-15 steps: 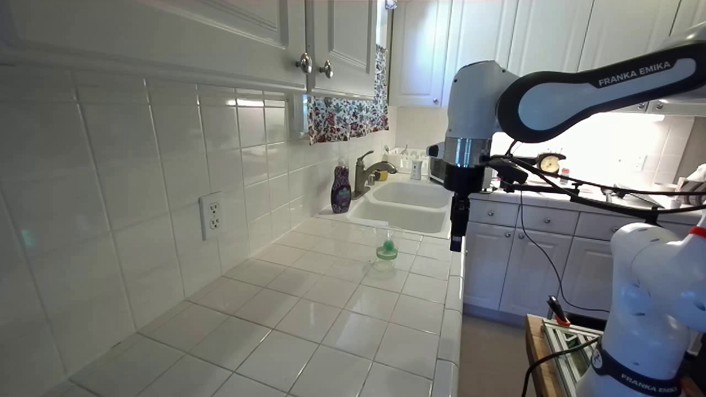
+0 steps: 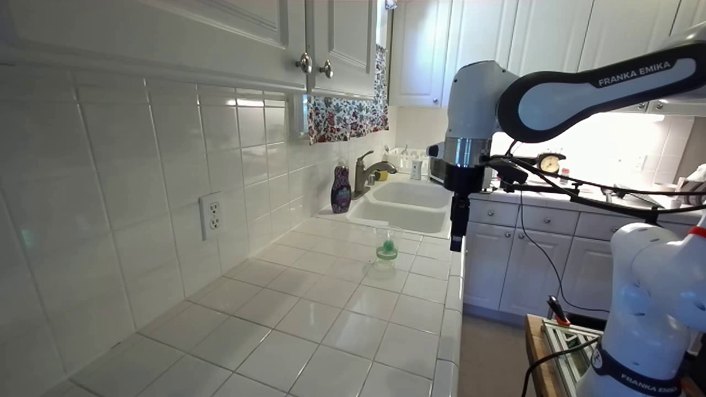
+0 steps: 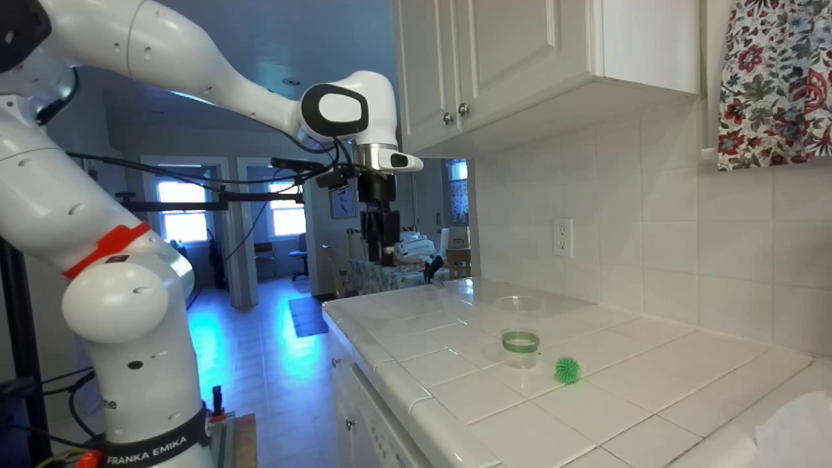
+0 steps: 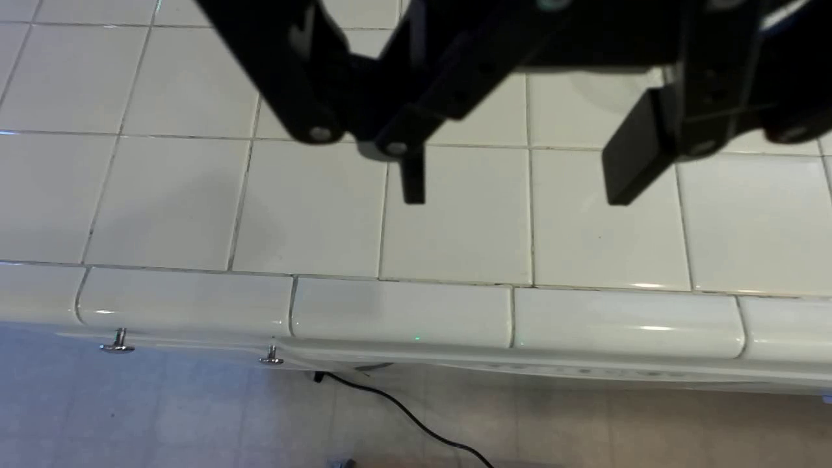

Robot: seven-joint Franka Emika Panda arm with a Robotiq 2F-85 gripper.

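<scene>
On the tiled counter stands a clear cup (image 3: 520,324) with a green band round it, upright. A spiky green ball (image 3: 567,370) lies outside the cup, close beside it in the second exterior view. The first exterior view shows the ball (image 2: 388,245) through the clear cup (image 2: 385,259). My gripper is raised above the counter's front edge, well apart from both. The wrist view shows its fingers (image 4: 641,148) spread, only bare tile between them. The ball cannot be seen in the wrist view.
A double sink (image 2: 400,212) with a faucet (image 2: 365,173) lies beyond the cup, and a purple bottle (image 2: 341,189) stands by the wall. Overhead cabinets (image 3: 507,62) hang above the counter (image 2: 278,357), whose near part is clear.
</scene>
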